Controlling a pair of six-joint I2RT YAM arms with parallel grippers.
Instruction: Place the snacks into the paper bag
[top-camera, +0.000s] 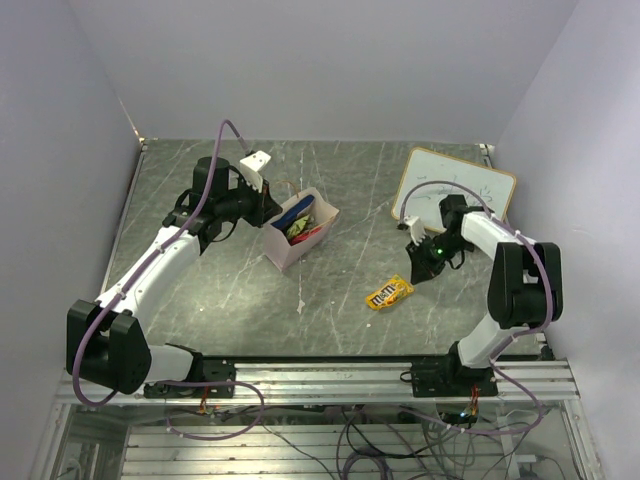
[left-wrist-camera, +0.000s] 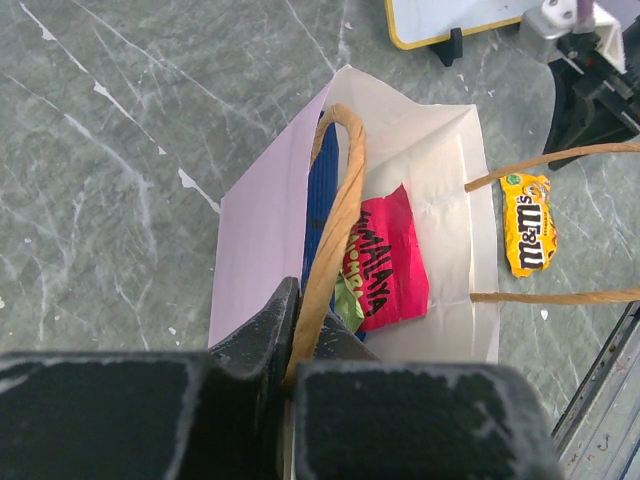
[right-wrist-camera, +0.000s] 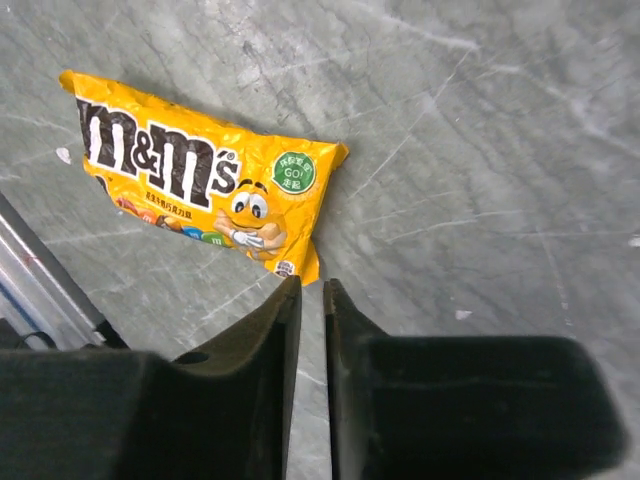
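Note:
The white paper bag (top-camera: 287, 252) stands left of centre, its mouth open and tan handles (left-wrist-camera: 345, 160) looping from it. My left gripper is shut on the bag's near edge by one handle; its fingers partly hide that edge. Inside the bag lie a red packet (left-wrist-camera: 388, 262), a green packet (left-wrist-camera: 346, 302) and a dark blue one (left-wrist-camera: 320, 192). A yellow M&M's packet (right-wrist-camera: 200, 170) rests flat on the table. My right gripper is narrowly open at the packet's lower right corner, with only a thin empty gap between its fingertips.
A small whiteboard (top-camera: 470, 185) stands at the back right, behind the right arm. Bare grey table (top-camera: 345, 225) lies between the bag and the M&M's packet. A metal rail (top-camera: 300, 372) borders the front edge.

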